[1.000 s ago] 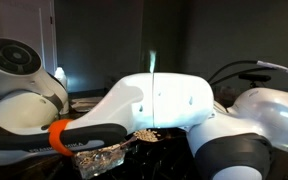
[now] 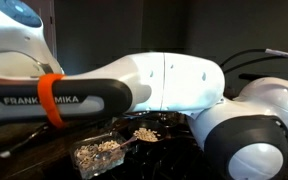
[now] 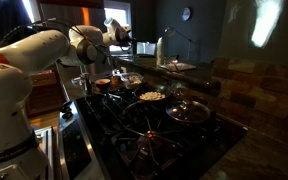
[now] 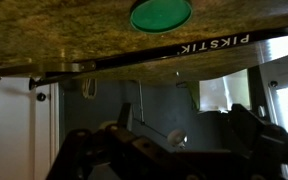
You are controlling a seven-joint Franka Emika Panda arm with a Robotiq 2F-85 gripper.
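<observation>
My gripper shows in the wrist view as two dark, blurred finger shapes low in the picture, standing apart with nothing seen between them. Above them, a dark rod marked PIKSTIK (image 4: 194, 48) lies across a brown speckled countertop (image 4: 94, 22). A green round thing (image 4: 161, 13) sits beyond the rod, cut off by the top edge. In exterior view 2 the arm (image 3: 84, 45) reaches to the counter behind the stove; its gripper is too dark there to make out.
A clear container of pale pieces (image 2: 99, 155) stands below the arm. On the black stove (image 3: 134, 135) are a pan of pale food (image 3: 152, 97) and a glass lid (image 3: 187, 110). A lamp (image 3: 179, 38) stands behind.
In exterior view 1 the arm is higher over the clear container than about a second ago. Its forearm is now higher, showing more of the container and the pale food and hiding the white bottle at the back.
</observation>
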